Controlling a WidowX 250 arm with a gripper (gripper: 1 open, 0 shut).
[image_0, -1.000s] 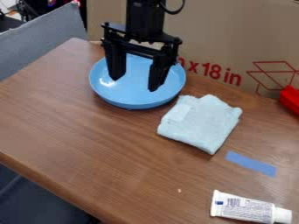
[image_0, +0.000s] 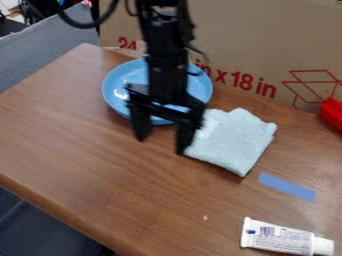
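My black gripper (image_0: 163, 130) hangs low over the front of the blue plate (image_0: 123, 75), blurred, with its fingers apart and reaching down past the plate's near rim. A folded pale cloth (image_0: 233, 145) lies right of it, partly behind the right finger. A toothpaste tube (image_0: 285, 238) lies at the front right corner of the view. I see nothing held between the fingers.
A strip of blue tape (image_0: 286, 187) is on the wooden table (image_0: 94, 170) right of the cloth. A cardboard box (image_0: 267, 50) stands behind, with a red object (image_0: 331, 112) at the right edge. The table's left and front are otherwise clear.
The gripper has moved down and toward the front of the table, from over the plate to its near edge beside the cloth. The plate, cloth and tube appear unmoved.
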